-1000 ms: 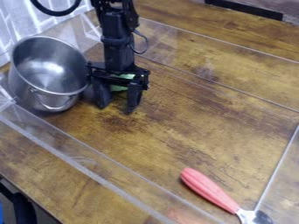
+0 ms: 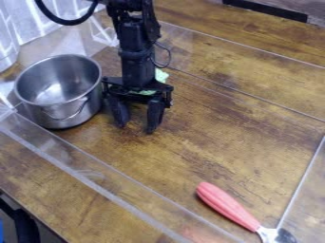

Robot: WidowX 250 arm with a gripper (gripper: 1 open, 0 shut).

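The black gripper (image 2: 137, 112) hangs low over the wooden table (image 2: 203, 133), just right of a steel pot (image 2: 57, 84). Its fingers point down near the tabletop, spread open. A pale green object (image 2: 160, 75) is partly hidden behind the gripper, and what it is cannot be seen.
A red-handled utensil (image 2: 227, 205) lies at the lower right. Clear plastic walls border the work area. The middle and right of the table are clear except for the red-handled utensil.
The gripper has shifted slightly to the right. The pot's position and outline have changed a little.
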